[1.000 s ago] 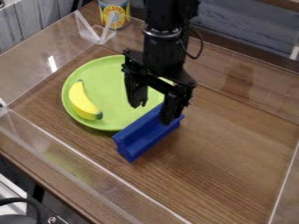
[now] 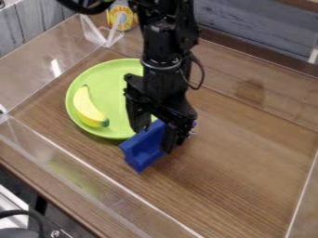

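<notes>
My black gripper (image 2: 156,119) hangs in the centre of the camera view, open, low over a blue block (image 2: 144,152) and partly hiding it. The block lies on the wooden table just past the front-right edge of a green plate (image 2: 112,74). A yellow banana (image 2: 88,108) lies on the left part of the plate. Whether the fingers touch the block is unclear.
A can (image 2: 119,17) stands at the back left. The wooden table (image 2: 243,163) is bare on the right. Clear side panels and a wall border the area, with a cable at the lower left.
The gripper has come lower and toward the front over the blue block, covering more of it. The banana and plate look unchanged.
</notes>
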